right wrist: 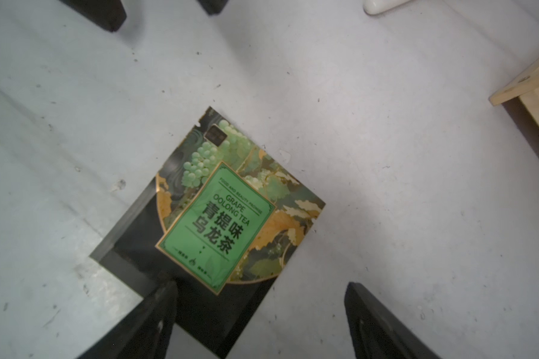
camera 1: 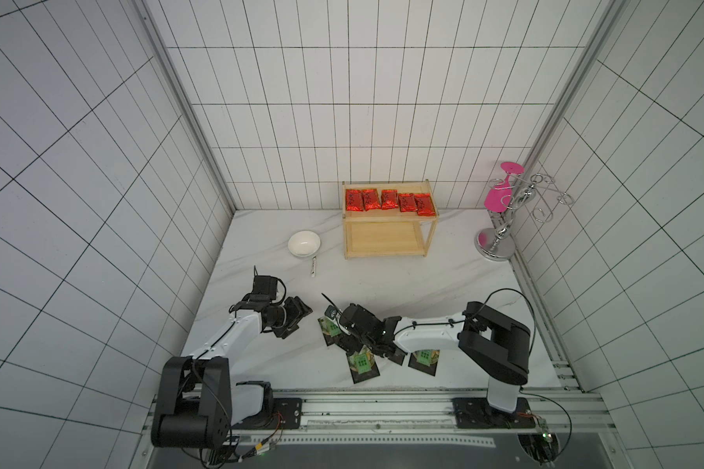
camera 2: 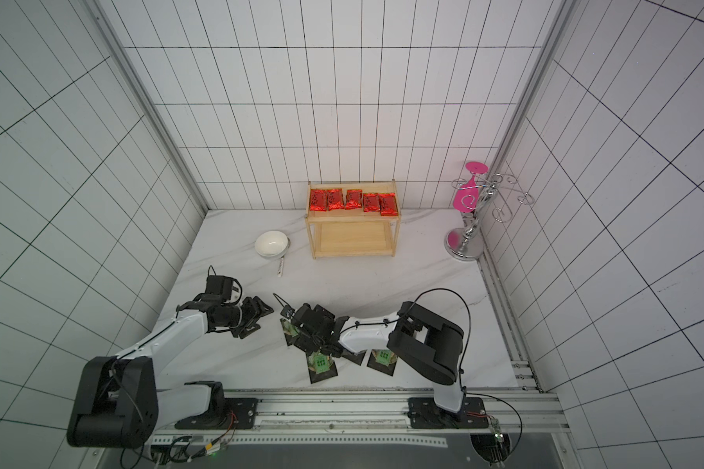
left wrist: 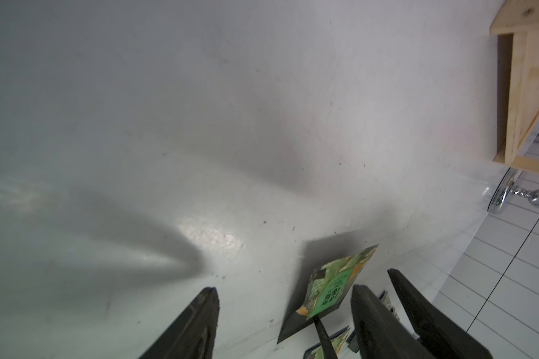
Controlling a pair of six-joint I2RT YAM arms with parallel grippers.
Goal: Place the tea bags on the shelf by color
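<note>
Red tea bags lie in a row on the shelf's upper level; the lower level is bare. Green grape oolong bags lie on the front table, partly hidden by my right arm. My right gripper is open low over one green bag, nothing held. My left gripper stands open at the left of the bags, with green bags in its view.
A white bowl with a utensil sits left of the shelf. A chrome stand with a pink item stands at back right. The table between shelf and arms is clear.
</note>
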